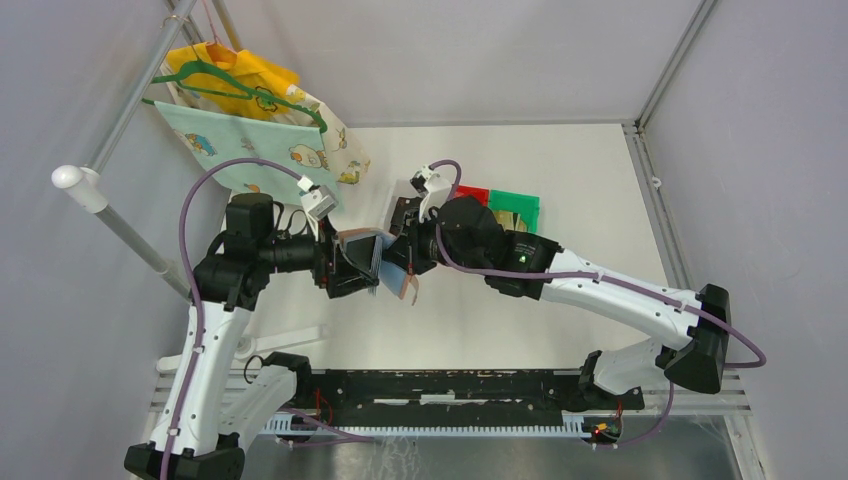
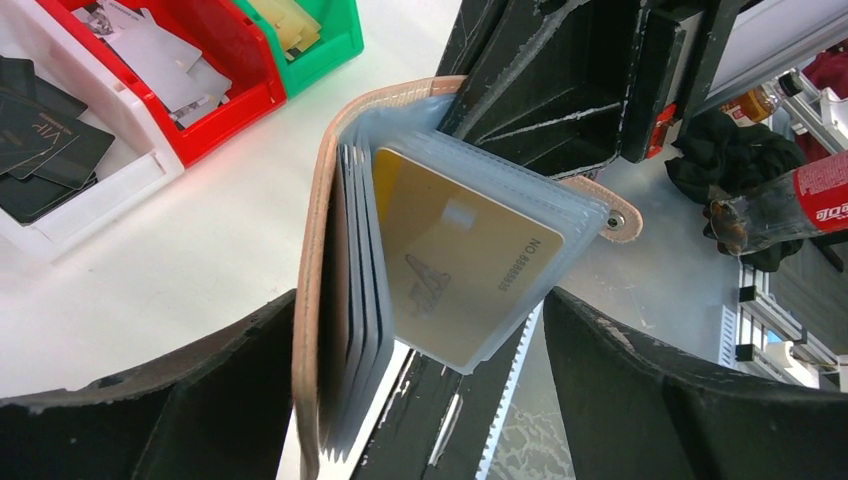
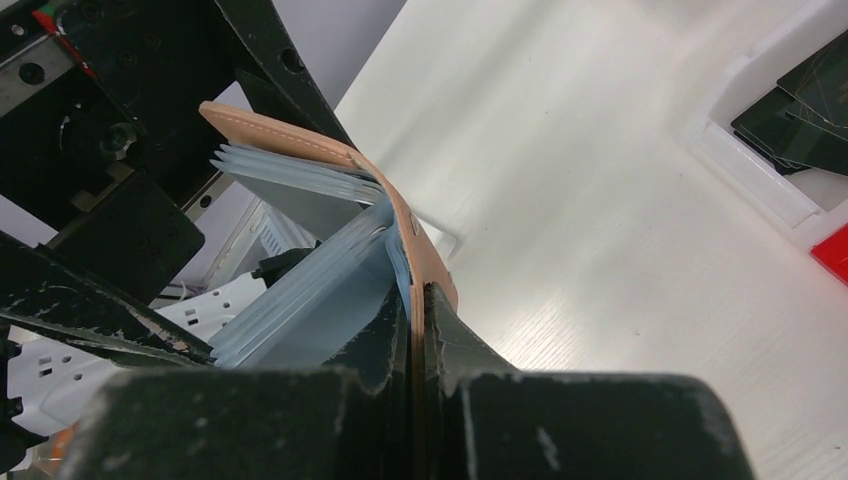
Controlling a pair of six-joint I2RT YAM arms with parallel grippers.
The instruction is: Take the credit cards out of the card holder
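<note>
The tan-covered card holder hangs above the table with its clear bluish sleeves fanned apart. My right gripper is shut on the holder's cover and sleeve edges at the spine. A gold card with a yellow strip sits inside one sleeve, facing the left wrist camera. My left gripper stands open, its fingers on either side of the spread sleeves, with no card pinched between them. From above, the two grippers meet at the holder and hide much of it.
On the table, a white bin holds black cards. Beside it, a red bin contains white cards and a green bin has yellowish ones. The table's right side is clear.
</note>
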